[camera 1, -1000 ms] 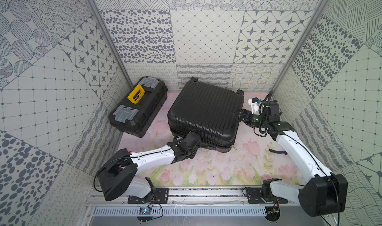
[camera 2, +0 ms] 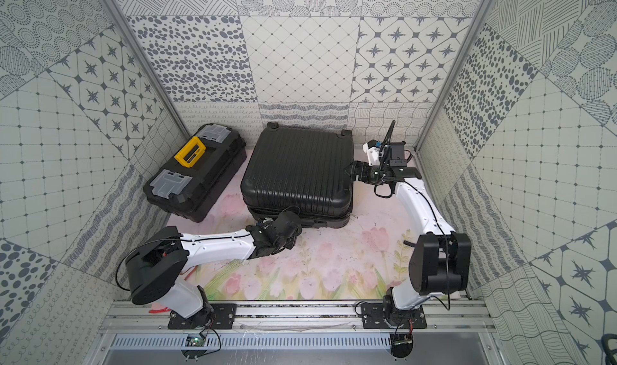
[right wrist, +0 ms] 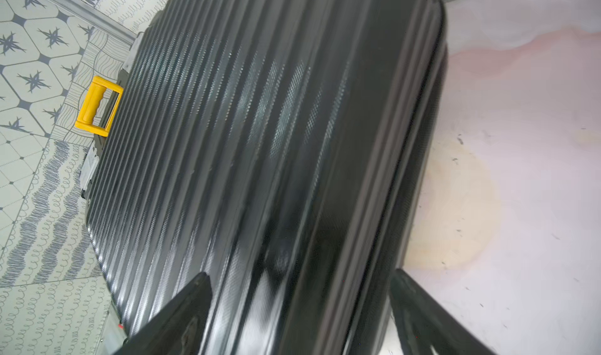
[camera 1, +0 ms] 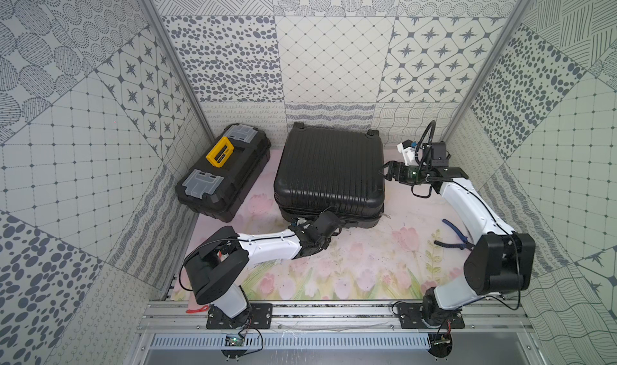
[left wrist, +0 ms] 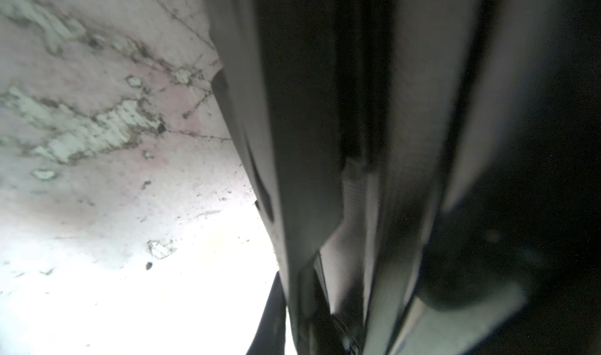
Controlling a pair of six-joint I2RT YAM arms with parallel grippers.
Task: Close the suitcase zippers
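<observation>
The black ribbed suitcase lies in the middle of the table, with a zipper band along its side. My left gripper is down at the front face, shut; in the left wrist view dark suitcase edges fill the right side and its fingertips are hard to make out. My right gripper is at the upper right side of the suitcase, part open, its blurred fingers low in the right wrist view, with nothing clearly between them.
A black toolbox with a yellow handle lies left of the suitcase. Blue-handled pliers lie at the right. The pink table is clear in front.
The suitcase has turned so its front sits straighter, its right end farther back. My left gripper has moved rightward with it; my right gripper has moved back toward the rear.
</observation>
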